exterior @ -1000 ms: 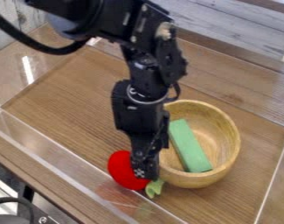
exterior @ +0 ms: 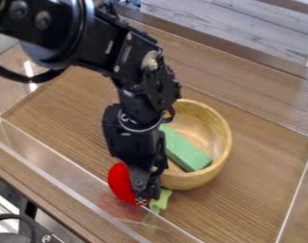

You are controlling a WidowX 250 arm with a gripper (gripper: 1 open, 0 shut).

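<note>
My black gripper [exterior: 137, 176] points down at the front, its lower part over a red object [exterior: 120, 184] with a pale green part [exterior: 161, 201] at its right. Whether the fingers grip it is hidden. Behind the gripper to the right sits a tan bowl [exterior: 216, 128] holding a green block [exterior: 186, 152], partly covered by my arm.
The wooden table [exterior: 258, 190] is clear on the right and at the back. A clear strip or edge runs along the front left, with a black cable beyond it at the bottom left.
The arm and gripper have shifted left over the red object. The bowl with its green block has also moved left and slightly back.
</note>
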